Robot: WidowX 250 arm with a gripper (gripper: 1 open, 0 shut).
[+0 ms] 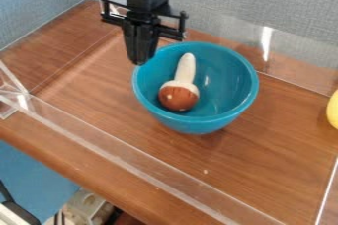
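A turquoise bowl (227, 111) sits on the wooden table, holding a mushroom-like object (180, 93) with a white stem and brown cap, lying inside it. My black gripper (138, 53) hangs at the top, over the bowl's back-left rim. It is shut, with nothing visible between its fingers.
A yellow object (331, 111) is cut off at the right edge. Clear plastic walls run along the table's front, back and sides. The table (93, 81) is bare left of the bowl, and grey panels stand behind.
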